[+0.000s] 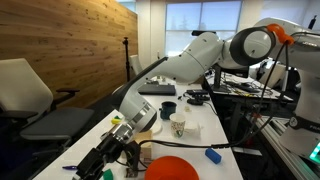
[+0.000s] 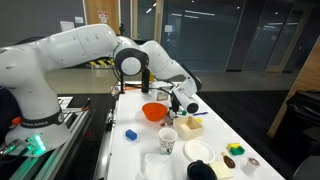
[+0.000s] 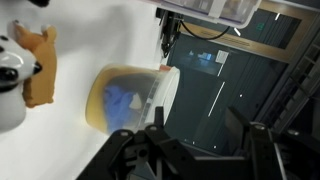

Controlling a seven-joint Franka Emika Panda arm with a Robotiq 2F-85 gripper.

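My gripper (image 1: 92, 166) is low over the near left part of the white table, left of the orange bowl (image 1: 172, 168). In the wrist view, its dark fingers (image 3: 148, 150) stand apart at the bottom, and I see nothing held between them. Beyond them is a translucent container (image 3: 125, 95) with something blue inside. A brown object (image 3: 40, 65) lies at the left edge, beside a white and grey object (image 3: 10, 85) that is cut off. In the second exterior view, the arm partly hides the gripper just right of the orange bowl (image 2: 155, 111).
A blue block (image 1: 213, 155) lies right of the bowl. Other tabletop things include a white cup (image 2: 166, 140), a white plate (image 2: 199, 151) and a wooden box (image 2: 188, 127). Bare table surrounds the blue block. A chair (image 1: 40, 95) stands beyond the table's left side.
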